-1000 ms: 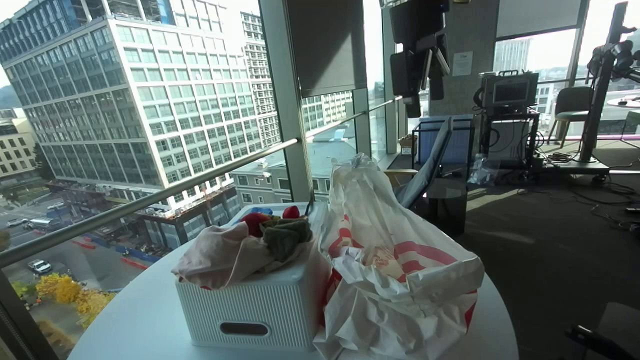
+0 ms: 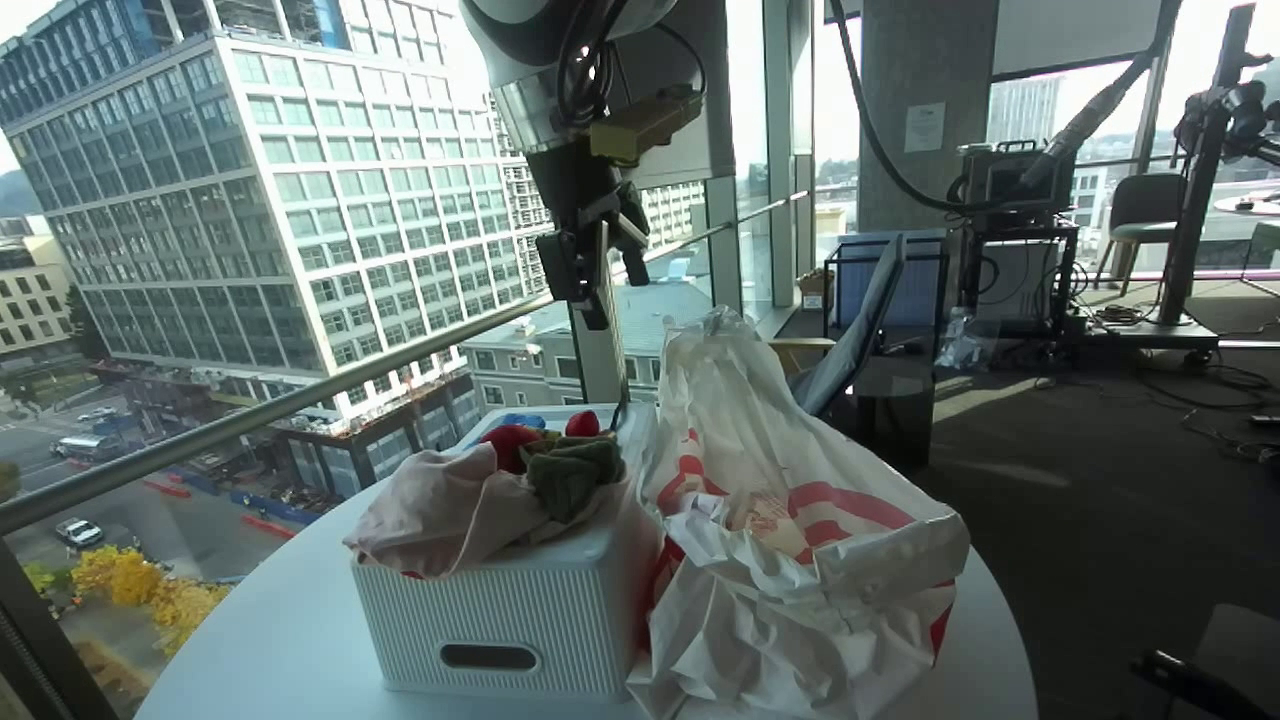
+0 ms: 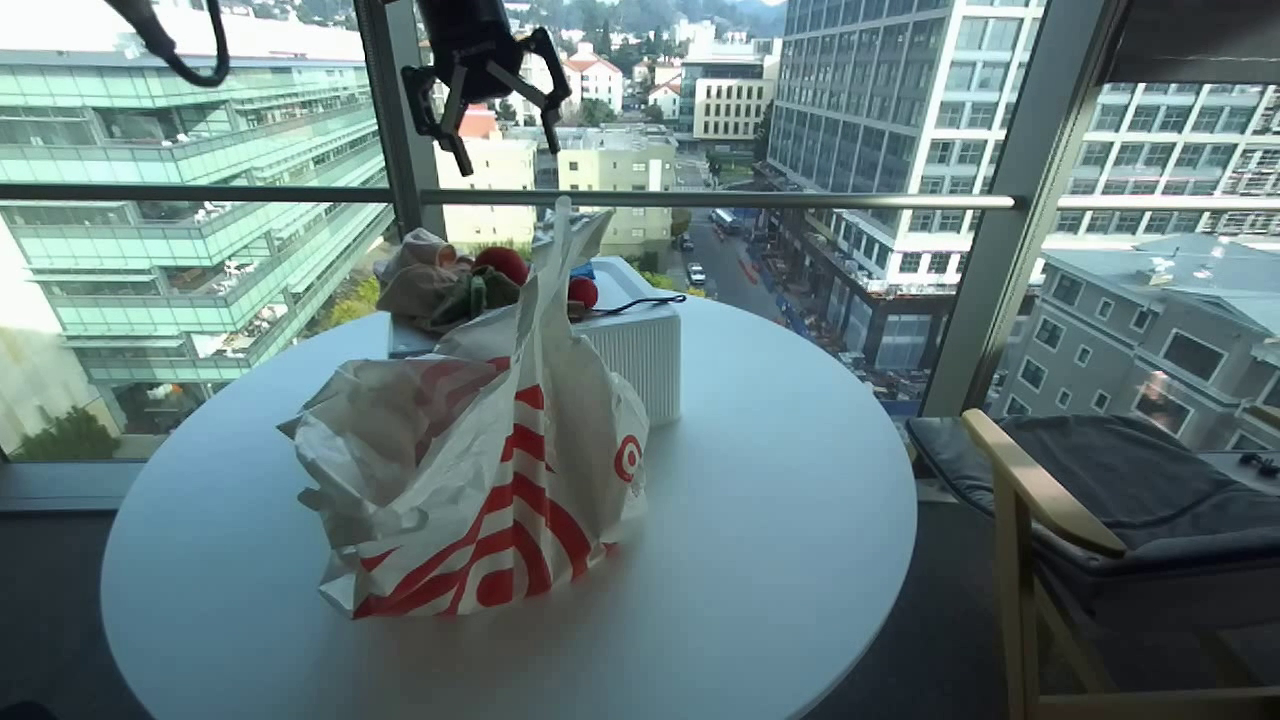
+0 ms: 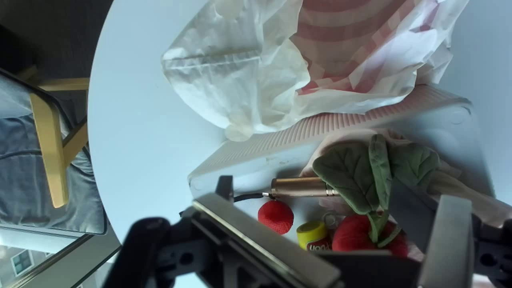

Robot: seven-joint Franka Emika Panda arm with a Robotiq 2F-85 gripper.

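My gripper [image 2: 606,270] hangs open in the air above the white ribbed box [image 2: 510,612], with nothing between its fingers. On top of the box lie a pink cloth [image 2: 432,510], a red plush item with green leaves [image 4: 367,237], a small red ball [image 4: 275,217], a yellow-lidded Play-Doh tub [image 4: 312,234] and a copper-coloured tube [image 4: 302,187]. A bit of something blue [image 2: 523,420] shows behind them. Beside the box, a crumpled white plastic bag [image 3: 504,480] with red stripes stands with its mouth open; the wrist view shows stripes inside.
The round white table [image 3: 768,528] is bare to the right of the bag in exterior view 2. A wooden-armed chair [image 3: 1080,528] stands close to its edge. Windows with a metal rail [image 3: 720,198] run behind the table.
The gripper has swung leftward in exterior view 1, from beyond the bag to over the box. The box, its load and the bag look unmoved.
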